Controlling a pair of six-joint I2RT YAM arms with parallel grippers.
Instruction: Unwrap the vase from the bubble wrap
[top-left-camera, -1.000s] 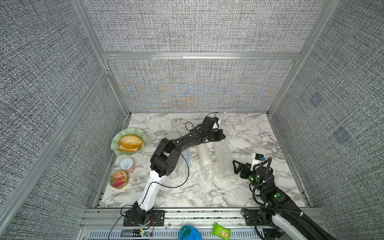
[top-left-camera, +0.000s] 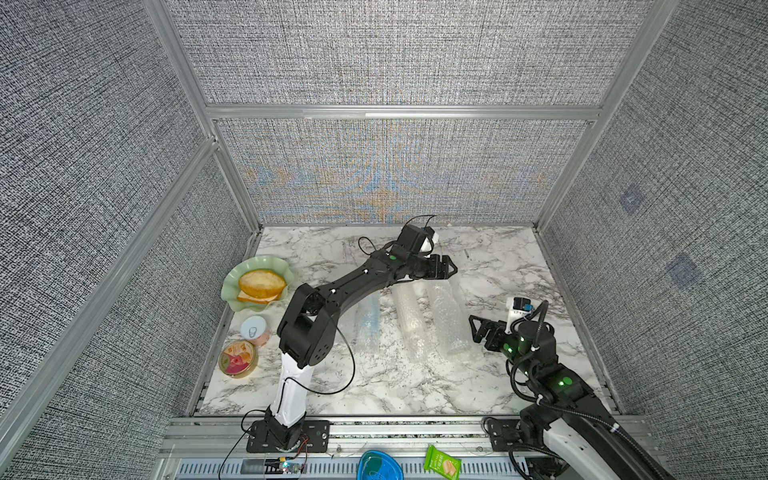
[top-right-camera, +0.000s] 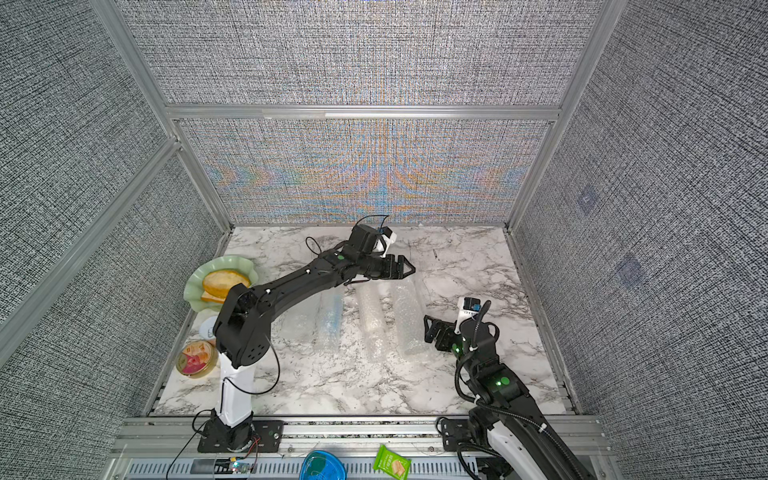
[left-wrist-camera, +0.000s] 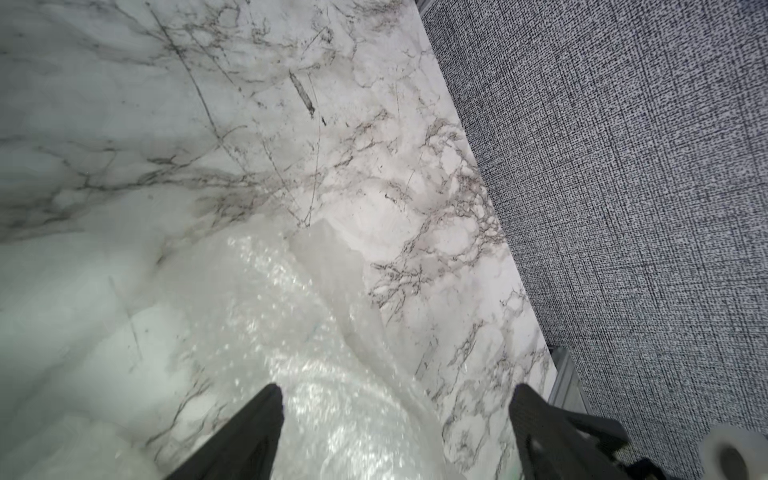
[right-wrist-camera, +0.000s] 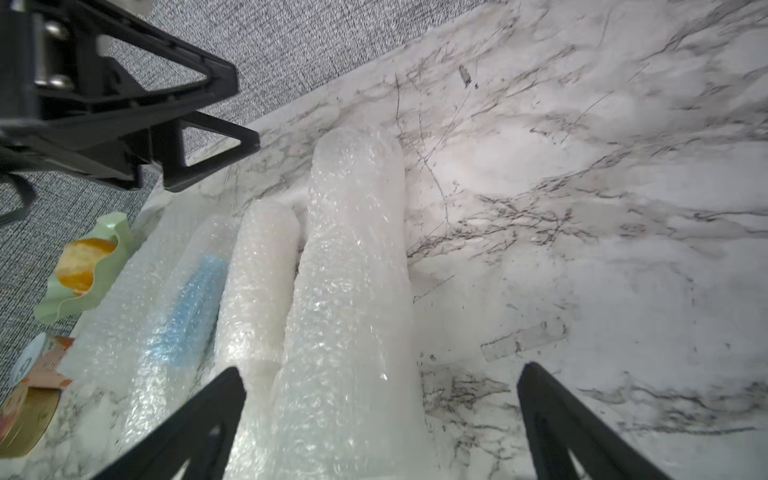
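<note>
Several bubble-wrap bundles lie side by side on the marble table, running front to back. The rightmost bundle (right-wrist-camera: 352, 320) is the largest in the right wrist view; to its left lie a slimmer white bundle (right-wrist-camera: 260, 296) and one with a blue thing inside (right-wrist-camera: 188, 308). Which one holds the vase cannot be told; no bare vase shows. My left gripper (top-left-camera: 448, 268) is open above the far end of the rightmost bundle, apart from it in the right wrist view. Open too, my right gripper (top-left-camera: 477, 329) stands right of that bundle's near part. Neither holds anything.
A green scalloped bowl (top-left-camera: 232, 288) with bread in it stands at the left, with a small can (top-left-camera: 254, 326) and a round tin (top-left-camera: 238, 358) nearer the front. The left forearm spans the bundles on the left. Table space behind and right is clear.
My left gripper went up and a little left; its elbow swung left. The right gripper shifted slightly right and away from the front.
</note>
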